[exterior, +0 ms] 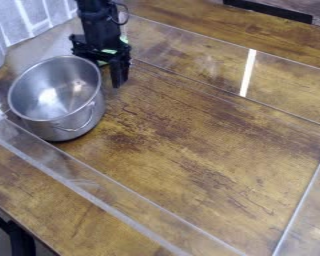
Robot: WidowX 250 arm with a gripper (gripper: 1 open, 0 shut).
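A large steel pot (53, 97) stands on the wooden table (203, 160) at the left. Behind it, at the upper left, my black gripper (101, 60) hangs low over a small green object (115, 43), mostly hidden by the gripper's body. Whether the fingers are open or shut, and whether they hold anything, is too small and dark to tell.
The middle and right of the wooden surface are clear, crossed by clear strips or panel edges. A light, crumpled covering lies along the back left edge beside the pot.
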